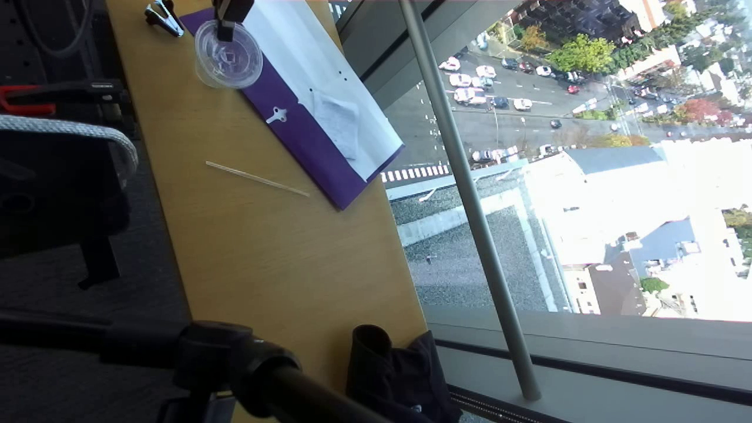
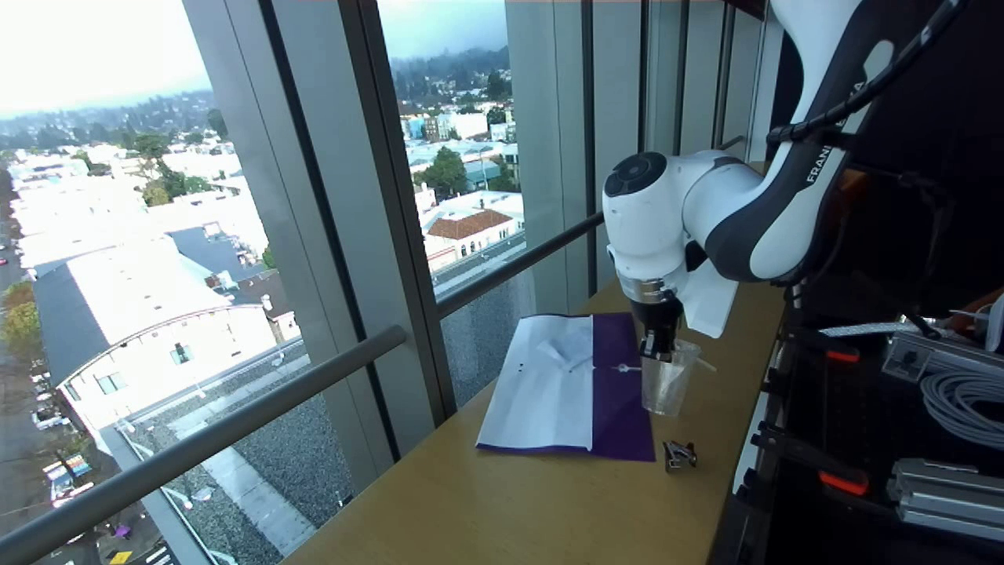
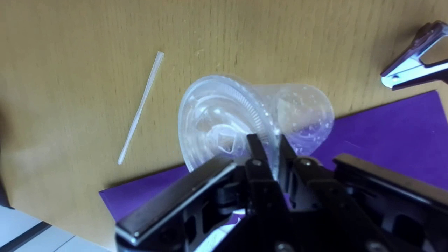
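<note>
A clear plastic cup (image 2: 666, 391) with a clear lid hangs or stands over the purple folder's edge; whether its base touches the table I cannot tell. My gripper is shut on the cup's rim, one finger on each side of it. In the wrist view the lid (image 3: 214, 121) faces the camera and the cup's body slants off to the right. From exterior view 1 the gripper (image 1: 225, 31) reaches in at the top, over the lid. A thin clear straw (image 3: 141, 107) lies on the table, apart from the cup.
The purple folder (image 1: 310, 151) lies open with white paper (image 2: 541, 395) on it, towards the window. A small staple remover (image 2: 679, 456) sits near the cup. Dark cloth (image 1: 405, 377) occupies one table end; bare table lies between it and the straw.
</note>
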